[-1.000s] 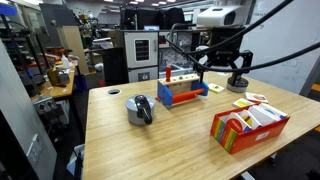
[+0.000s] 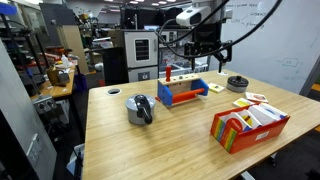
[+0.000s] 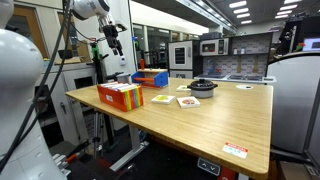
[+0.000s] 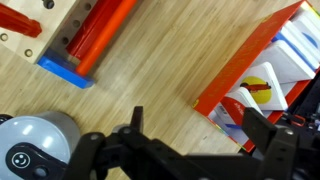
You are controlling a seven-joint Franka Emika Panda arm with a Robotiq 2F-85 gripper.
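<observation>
My gripper is open above the wooden table (image 4: 150, 85), with nothing between its fingers. In the wrist view the red box (image 4: 240, 75), holding white and coloured packets, lies to its right. At lower left in that view is a grey pot (image 4: 45, 135) with a black knob. A toolbox-like toy (image 4: 85, 45) with red and blue bars shows at upper left. The first exterior view has the gripper high over the table, behind the red box (image 2: 233, 142) and well above it.
A dark round pan (image 2: 237, 83) stands at the table's right rear, with yellow and white cards (image 2: 250, 100) nearby. Bare wood (image 2: 110, 140) stretches across the left and front of the table. A red-and-white label (image 3: 235, 150) sits near a table corner.
In the first exterior view, the arm and gripper have moved left and upward over the past second. The box, pot and toy have stayed in place.
</observation>
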